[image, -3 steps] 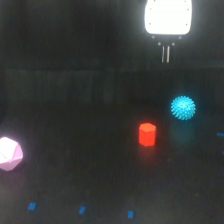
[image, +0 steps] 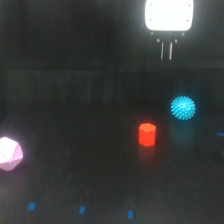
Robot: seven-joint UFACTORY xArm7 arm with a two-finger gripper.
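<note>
My gripper (image: 166, 52) hangs below the white arm end (image: 168, 14) at the top right. Its two thin fingers stand apart with nothing between them, so it is open. A red block with an angular outline (image: 147, 134) rests on the dark surface, below the gripper in the picture and slightly to its left. To the right of the red block and farther back is a blue spiky ball (image: 183, 108). A pink, many-sided block (image: 9, 154) lies at the left edge, partly cut off by the frame. The gripper touches none of them.
Small blue marks (image: 82, 210) dot the dark surface (image: 80, 150) along the front, with another (image: 220, 134) at the right edge. Wide free room lies between the pink and red blocks. The back is very dark and hard to make out.
The gripper's fingers have spread farther apart, and it is slightly higher in the picture. The red block, the blue ball and the pink block have not visibly moved.
</note>
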